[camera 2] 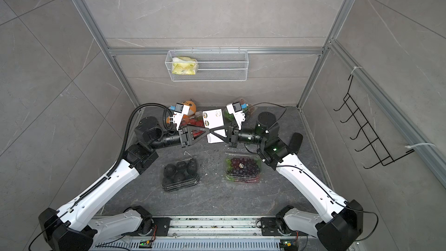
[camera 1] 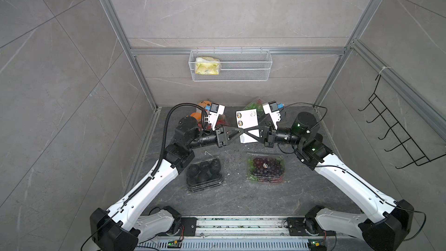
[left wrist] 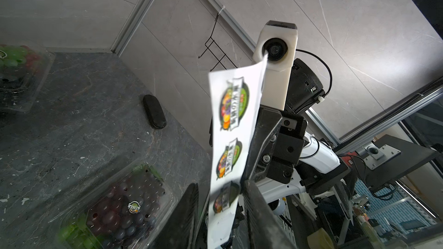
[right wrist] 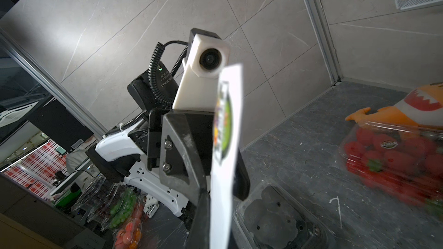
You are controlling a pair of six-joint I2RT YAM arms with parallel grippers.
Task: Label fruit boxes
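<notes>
A white label sheet (camera 1: 247,123) stands near the middle, printed with several round fruit labels (left wrist: 234,103). My right gripper (camera 1: 244,131) is shut on it near its lower edge. Facing it from the left, my left gripper is open, its fingers (left wrist: 190,216) on either side of the sheet in the left wrist view; whether they touch it I cannot tell. A box of dark grapes (camera 1: 265,168) bears a round label (left wrist: 133,207). On the strawberry box (right wrist: 396,163) another label (right wrist: 389,143) shows. The dark fruit box (camera 1: 204,174) lies front left.
Behind the right gripper sits a box with green fruit (camera 1: 255,105). An orange plush toy lies at the back left. A wire basket (camera 1: 244,72) hangs on the back wall. Bare table lies between the two front boxes.
</notes>
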